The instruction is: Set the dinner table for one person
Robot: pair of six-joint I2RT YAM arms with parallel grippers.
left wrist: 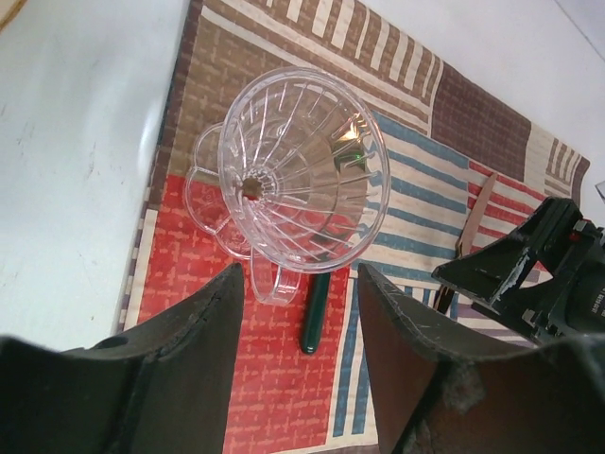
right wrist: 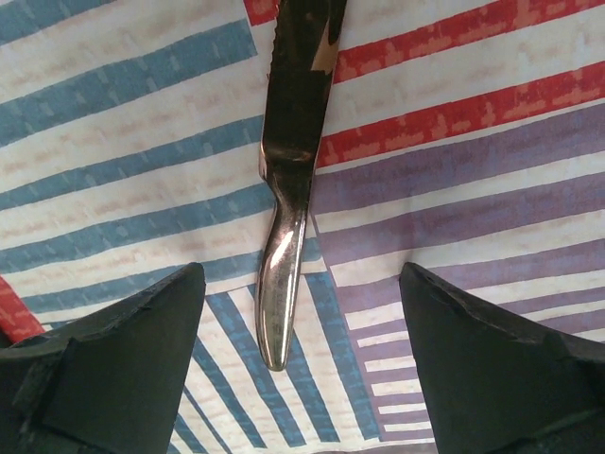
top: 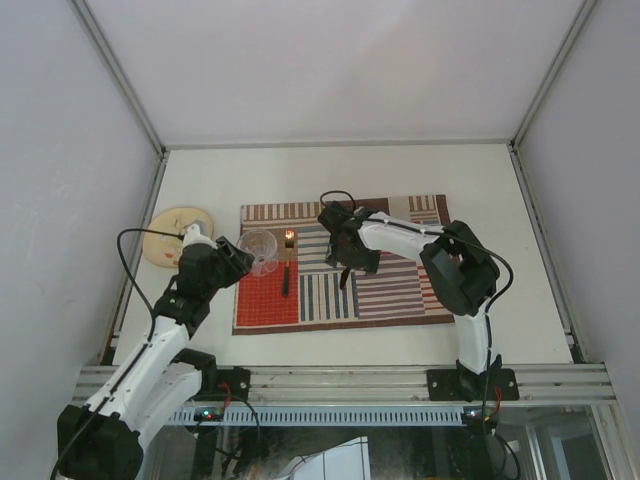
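A clear glass cup (top: 259,252) (left wrist: 302,170) sits on the left red part of the patchwork placemat (top: 390,300), with a fork (top: 286,275) beside it, its dark handle (left wrist: 316,317) partly visible under the glass in the left wrist view. My left gripper (top: 236,258) is open just left of the glass, nothing between its fingers. A knife (right wrist: 284,265) lies on the striped middle of the mat. My right gripper (top: 345,255) is open right over the knife's handle, fingers on either side of it.
A round beige plate (top: 160,245) lies on the white table at the far left, partly behind the left arm. The white table (top: 340,170) is clear behind the mat and at the right. Walls enclose the back and sides.
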